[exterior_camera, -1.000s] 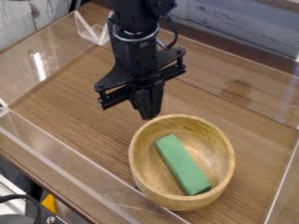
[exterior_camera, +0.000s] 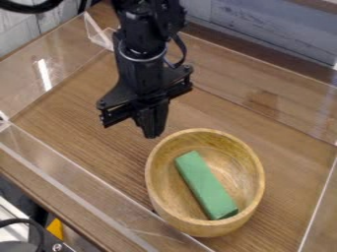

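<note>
The black robot gripper hangs over the wooden table just behind and left of a pale wooden bowl. Its lower tip looks shut, with nothing visible between the fingers. A green rectangular block lies inside the bowl, in its middle.
The wooden table is clear to the left of and behind the bowl. Tray walls run along the back and left edges, with a translucent piece at the left side. Cables and a yellow part show at the lower left.
The gripper and arm have shifted slightly left and tilted a little. The bowl and green block have not moved.
</note>
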